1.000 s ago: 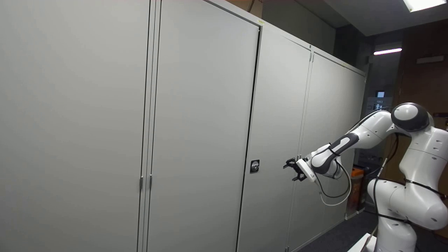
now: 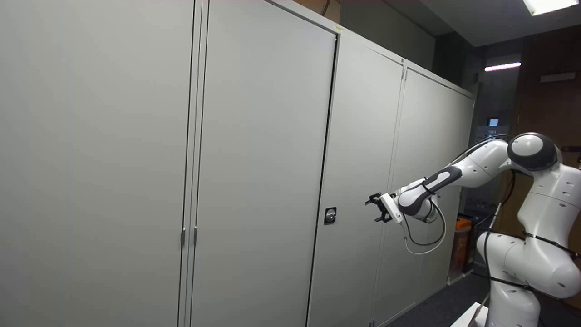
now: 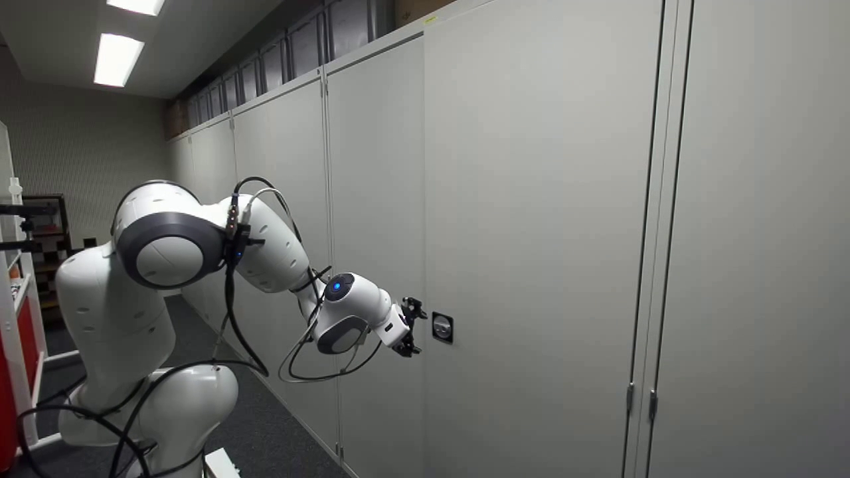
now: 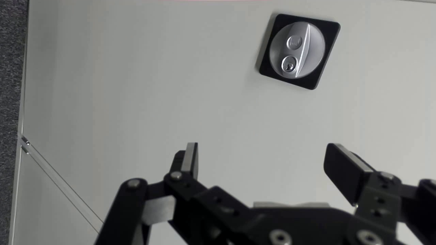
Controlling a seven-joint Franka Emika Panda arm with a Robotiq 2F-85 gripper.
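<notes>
A round silver knob (image 4: 314, 51) with a keyhole sits on a black square plate on the grey cabinet door (image 4: 135, 90), in the upper right of the wrist view. The same knob (image 2: 330, 215) shows beside the door seam in exterior view 1, and the knob (image 3: 443, 327) is right of my hand in exterior view 2. My gripper stands open, its two fingers wide apart with nothing between them. It is held in front of the door, apart from the knob, which lies beyond the fingertips in the wrist view.
Tall grey cabinet doors (image 2: 261, 163) form a long wall, all shut. Slim hinges (image 3: 653, 405) sit at another door seam. An orange-topped bin (image 2: 461, 234) stands behind the arm. The space in front of the doors is free.
My gripper has risen and shifted slightly left in exterior view 1, to about the knob's height. The knob and doors look the same.
</notes>
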